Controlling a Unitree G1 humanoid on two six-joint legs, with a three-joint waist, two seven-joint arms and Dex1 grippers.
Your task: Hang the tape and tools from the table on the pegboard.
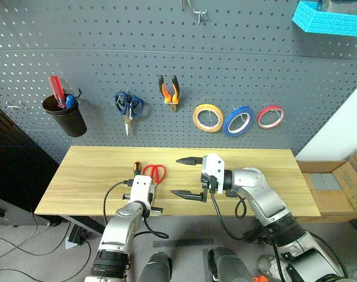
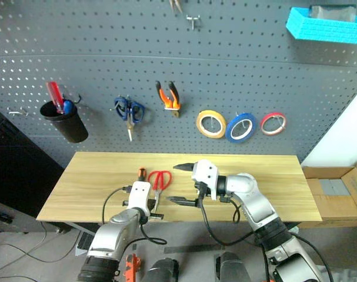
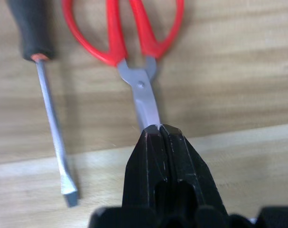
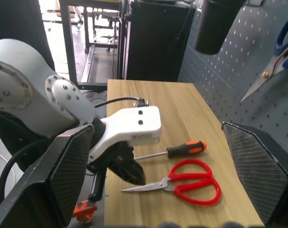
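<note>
Red-handled scissors lie on the table beside a black-and-orange screwdriver. My left gripper is shut, its tips touching each other with nothing between them. In the left wrist view those tips overlap the scissor blades; in the right wrist view the blades show clear down to their tip, beside the black fingers. My right gripper stands open and empty, to the right of the scissors. On the pegboard hang yellow tape, blue tape, red tape, blue scissors and orange pliers.
A black cup with pens hangs on the pegboard's left, and a blue basket at upper right. Empty hooks show at far left. The table's left and right parts are bare.
</note>
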